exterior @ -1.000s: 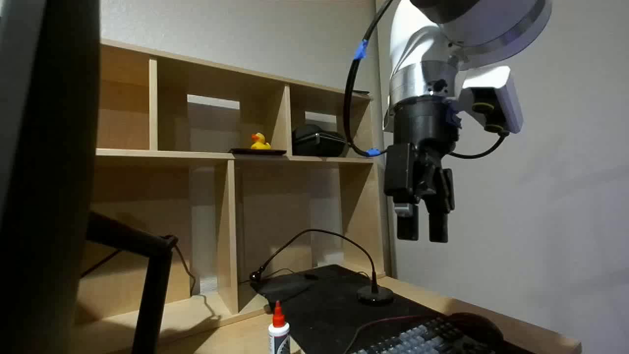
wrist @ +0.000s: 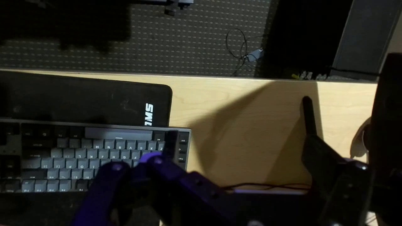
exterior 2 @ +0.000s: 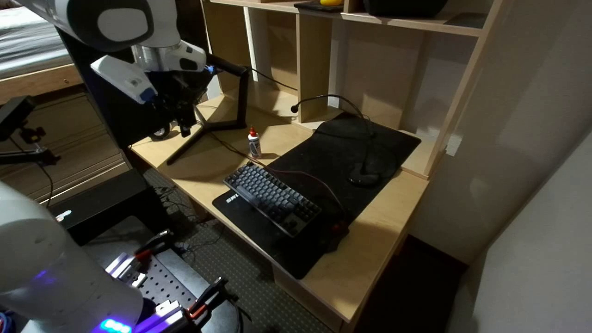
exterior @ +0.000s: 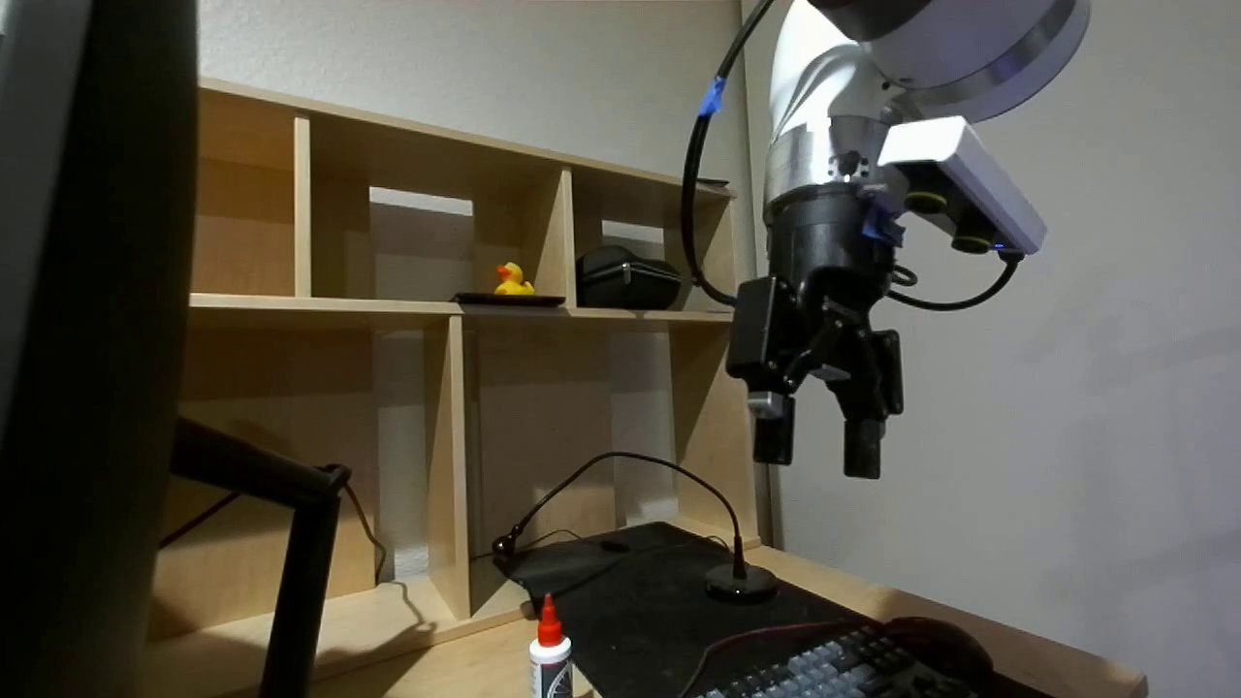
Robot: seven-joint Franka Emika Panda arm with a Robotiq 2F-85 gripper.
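Observation:
My gripper hangs in the air in exterior view 1, pointing down, its black fingers apart and empty. In the wrist view the gripper is spread above bare wood beside the keyboard; one finger overlaps the keyboard's end in the picture. A white glue bottle with a red tip stands upright on the desk, apart from my gripper, and cannot be made out in the wrist view. The grey and black keyboard rests on a black desk mat. A yellow rubber duck sits on the shelf.
A black stand rises from the desk near my arm in exterior view 2. A gooseneck microphone occupies the mat's far part. Beside the duck is a black case. Bare wood lies between the keyboard and the stand's leg.
My wrist has turned about its upright axis, swinging the camera towards exterior view 1. The two fingers appear farther apart there, and the gripper has shifted slightly left. The bottle and duck stay put.

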